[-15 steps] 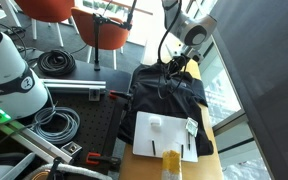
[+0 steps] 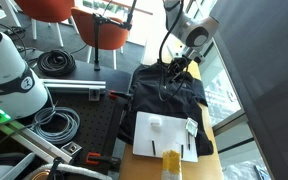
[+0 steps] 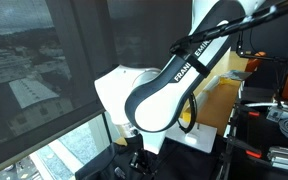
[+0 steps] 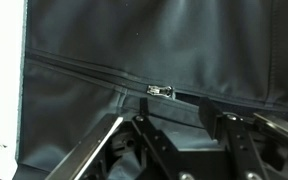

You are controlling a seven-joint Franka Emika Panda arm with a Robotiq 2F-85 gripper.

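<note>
Black leather-like cloth, perhaps a bag or jacket (image 2: 156, 104), lies spread on the table. Across it, in the wrist view, runs a zipper with a small silver pull (image 4: 160, 90), lying flat against the cloth. My gripper is open just below that pull in the picture, with a dark finger (image 4: 141, 117) to its left and the other to its right. Nothing is held between them. From the side, the gripper (image 2: 178, 72) hangs low over the far part of the cloth; its fingertips are too small there to judge contact.
A white board (image 2: 165, 145) lies at the near end of the cloth, bearing a small white block (image 2: 155, 122) and thin items. Closer stands a yellow-and-white container (image 2: 171, 166). A grey panel (image 2: 249, 60) bounds one side; a black cart with cables (image 2: 56, 127) stands opposite.
</note>
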